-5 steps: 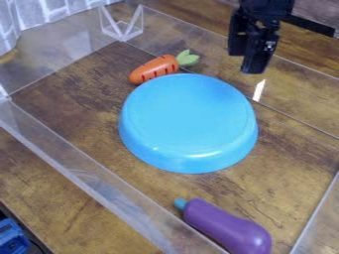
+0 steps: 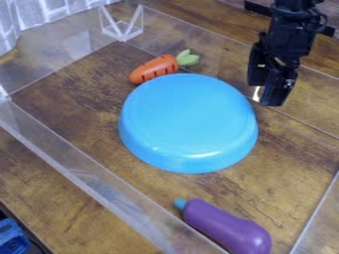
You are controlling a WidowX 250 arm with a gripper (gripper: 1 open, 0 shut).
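My black gripper (image 2: 275,82) hangs at the upper right, open, with nothing seen between its fingers, just beyond the right rim of a round blue plastic disc (image 2: 187,122). An orange toy carrot (image 2: 157,67) with a green top lies behind the disc, to its upper left. A purple toy eggplant (image 2: 227,226) lies at the front right.
Clear plastic walls (image 2: 73,169) border the wooden work surface. The left part of the floor (image 2: 73,94) is bare, as is the area between the disc and the eggplant. A blue object (image 2: 11,238) sits outside at the lower left.
My gripper has come lower, toward the surface at the right of the disc. The disc, carrot and eggplant have not moved.
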